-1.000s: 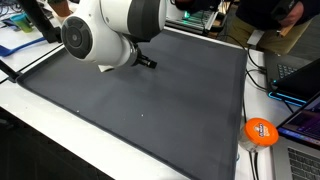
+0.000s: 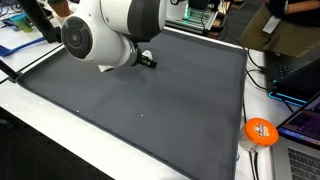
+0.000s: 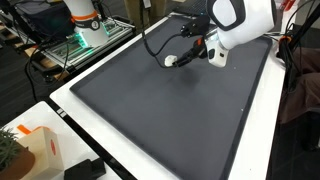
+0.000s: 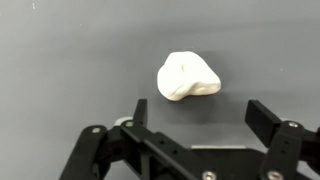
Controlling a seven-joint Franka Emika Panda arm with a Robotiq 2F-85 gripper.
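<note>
A small white, rounded lump [image 4: 187,75] lies on the dark grey board, just beyond my gripper in the wrist view. The black fingers stand wide apart, with nothing gripped between them. In the second exterior view the white lump [image 3: 170,60] shows beside the dark gripper [image 3: 186,60], which is low over the board. From the first exterior view only a bit of the white lump [image 2: 148,54] peeks out by the gripper [image 2: 147,63], mostly hidden behind it.
The dark board [image 2: 150,120] is bare across its front. Right of it stand an orange-lidded jar [image 2: 262,131] and a laptop [image 2: 290,80]. A potted plant [image 3: 14,157] sits off the board at the near left of the second exterior view.
A person's arm, seen at the back of the board about a second ago, has withdrawn. The white bit by the gripper has come into sight in the first exterior view since about a second ago. My arm has stayed still.
</note>
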